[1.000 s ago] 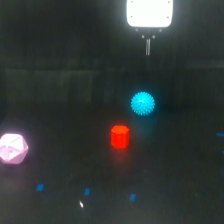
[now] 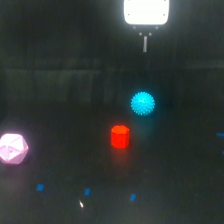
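Observation:
At the top of the camera view is the white block of my arm's end, with the small gripper (image 2: 145,44) hanging under it on a thin stem. The gripper is too small and dark to show whether it is open. In the picture, a cyan spiky-edged round object (image 2: 143,103) lies below the gripper, apart from it. Lower and a little to the left, a red cylinder-like block (image 2: 120,136) stands on the dark surface. A pale pink many-sided object (image 2: 13,148) sits at the left edge.
Several small blue marks are on the dark surface, among them a blue mark (image 2: 87,191) near the front and a blue mark (image 2: 220,134) at the right edge. A tiny pale speck (image 2: 81,204) lies at the front. The right side looks mostly clear.
The white arm end and gripper have shifted slightly left and up in the picture. The cyan, red and pink objects look unmoved.

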